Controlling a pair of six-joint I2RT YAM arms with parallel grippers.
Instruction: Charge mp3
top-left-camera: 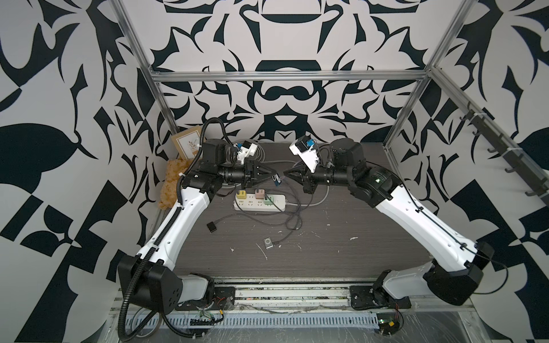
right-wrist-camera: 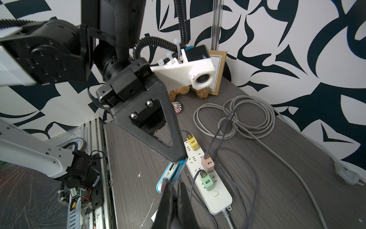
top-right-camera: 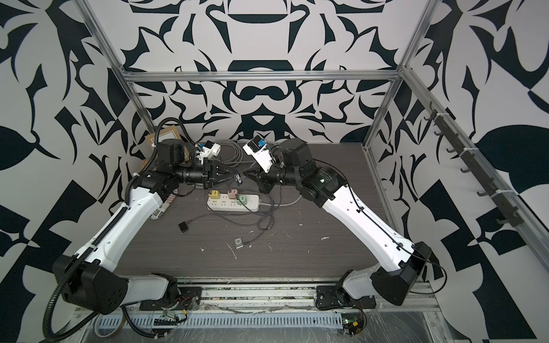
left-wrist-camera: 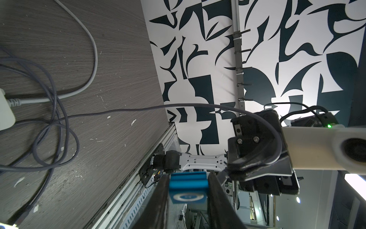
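Note:
The small blue mp3 player [left-wrist-camera: 188, 187] is held between the fingers of my left gripper [top-left-camera: 272, 173], which is shut on it above the table. In the right wrist view, the light side face of the player [right-wrist-camera: 170, 173] shows, tilted below the left fingers [right-wrist-camera: 176, 148]. My right gripper is shut just short of the player. A grey charging cable [left-wrist-camera: 213, 105] rises from the table and bends into the right gripper's fingers [left-wrist-camera: 247, 168] in the left wrist view. Its tip points towards the player, apart from it; fine detail is blurred.
A white power strip [top-left-camera: 246, 205] lies below, carrying yellow [right-wrist-camera: 193, 142], pink [right-wrist-camera: 207, 163] and green [right-wrist-camera: 207, 181] adapters. Loose cables tangle beside it. A black connector [top-left-camera: 212, 227] and a silver mp3 player plugged into a cable lie in front. The table's right side is clear.

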